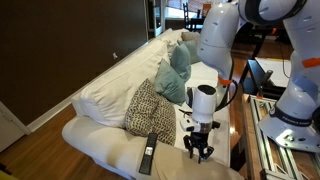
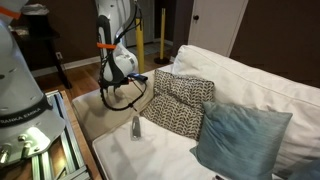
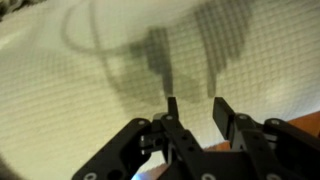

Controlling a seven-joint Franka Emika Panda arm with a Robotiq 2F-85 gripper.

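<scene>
My gripper (image 1: 203, 155) hangs low over the cream sofa armrest (image 1: 113, 148), near its front edge. Seen from the wrist, the fingertips of the gripper stand a short gap apart above pale ribbed fabric, and no object can be clearly made out between them. A dark remote-like thing (image 1: 148, 155) lies on the sofa's armrest, left of the gripper and apart from it. From the other side another thing appears, a grey bar (image 2: 136, 128) on the cushion. Blur hides fine detail at the fingertips.
A patterned pillow (image 1: 150, 110) leans on the backrest near the gripper. Farther along sits a blue-grey pillow (image 2: 241, 138). Armrest fabric surrounds the dark thing. The arm's base stands beyond the sofa's front edge.
</scene>
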